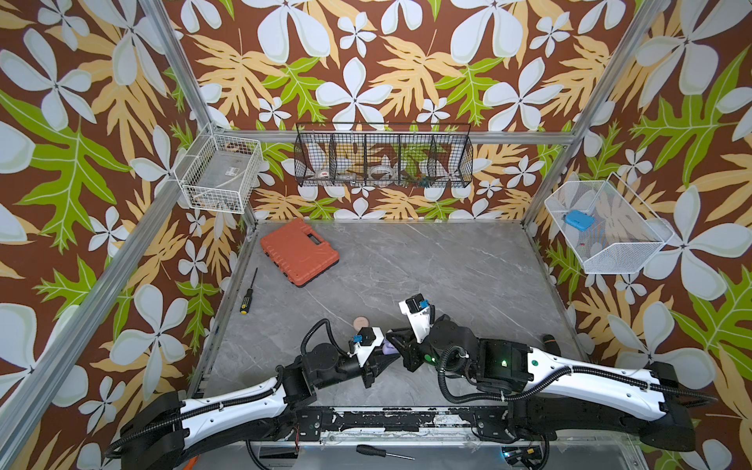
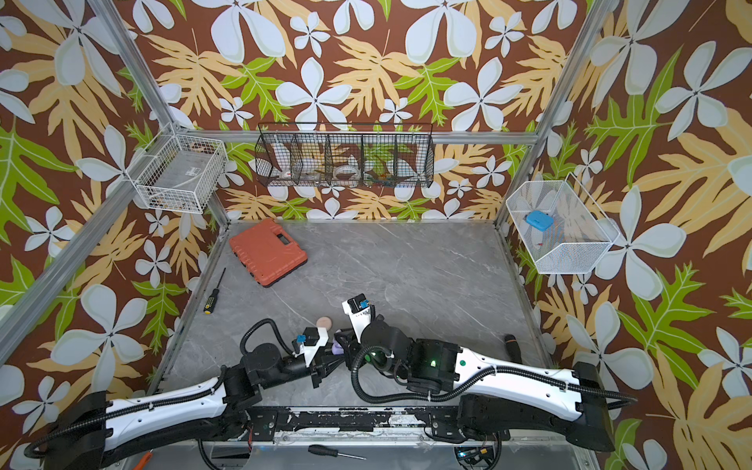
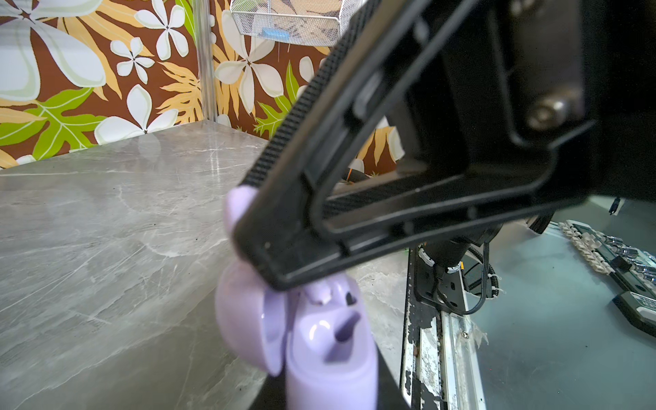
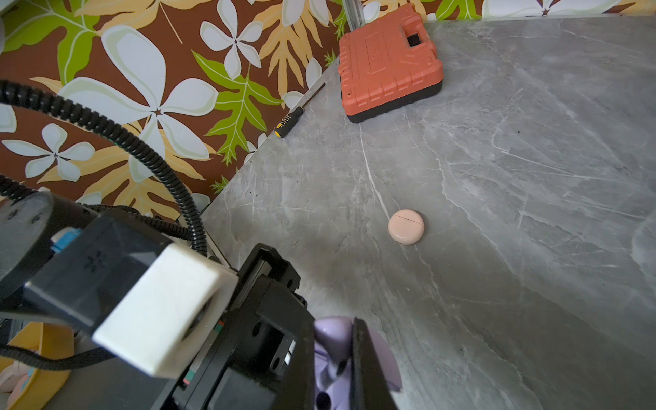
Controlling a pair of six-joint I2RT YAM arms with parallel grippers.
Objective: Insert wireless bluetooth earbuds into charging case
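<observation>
A lilac charging case (image 3: pixel 331 382) stands lid-up in the left wrist view, its rounded lid (image 3: pixel 249 317) swung open to the left. My left gripper is shut on the case body. The slot nearer that camera looks empty. Across the far part of the case reaches my right gripper, shut on a lilac earbud (image 4: pixel 334 336). Its black finger (image 3: pixel 300 232) covers much of the case's far side in the left wrist view. Whether the earbud touches the far slot is hidden. Both grippers meet above the front of the table (image 1: pixel 438 258).
A round pink disc (image 4: pixel 406 227) lies on the table just beyond the grippers. Farther back are an orange toolbox (image 1: pixel 299 250) and a screwdriver (image 1: pixel 247 297) at the left. The table's middle and back right are clear.
</observation>
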